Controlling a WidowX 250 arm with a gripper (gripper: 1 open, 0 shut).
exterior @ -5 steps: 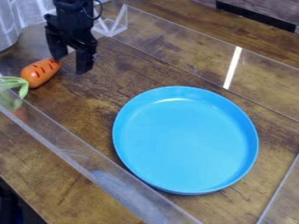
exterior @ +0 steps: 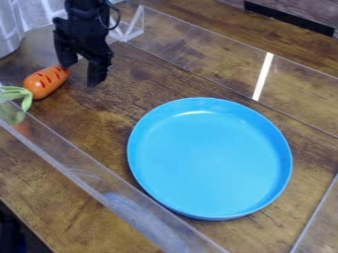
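My black gripper (exterior: 82, 54) hangs at the top left of the camera view, just right of and above an orange toy carrot (exterior: 46, 81) with pale green leaves, apart from it or nearly touching. Whether its fingers are open or shut is hard to tell. A large blue plate (exterior: 209, 156) lies empty on the wooden table at the right of centre.
Clear transparent walls run along the lower left and the right of the table (exterior: 185, 69). A pale cylindrical object (exterior: 7, 25) stands at the top left corner. The middle and back of the table are clear.
My gripper has shifted very slightly, with its lower part looking a little changed in shape. The carrot and plate have not moved.
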